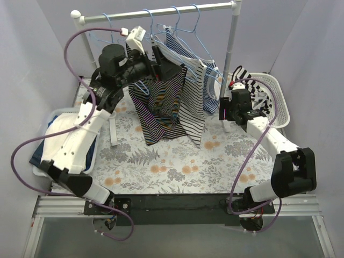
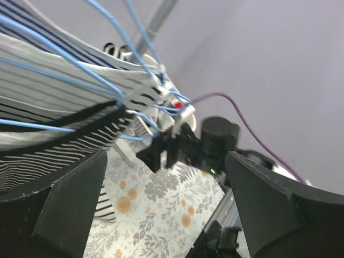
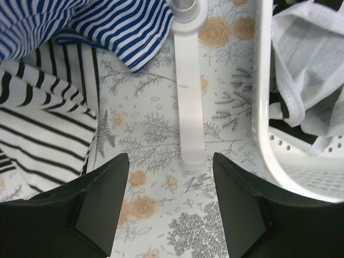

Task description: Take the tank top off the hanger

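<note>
Three striped tank tops hang from blue wire hangers on the rack. Foremost in the top view is a black striped tank top (image 1: 161,107), partly covered by my left gripper (image 1: 167,67). Behind it come a white striped one (image 1: 192,110) and a blue striped one (image 1: 210,88). In the left wrist view my left gripper is open, with the black-edged strap (image 2: 91,126) and a blue hanger (image 2: 59,51) beyond its left finger. My right gripper (image 1: 226,108) stands open by the rack's right post; in the right wrist view the end of the rack's white foot and the patterned tabletop show between its fingers.
At right, a white basket (image 1: 285,110) holds striped and grey cloth. Another bin (image 1: 92,156) with folded clothes sits at left, under the left arm. The rack's right foot (image 3: 189,102) lies near my right gripper. The front tabletop (image 1: 172,180) is clear.
</note>
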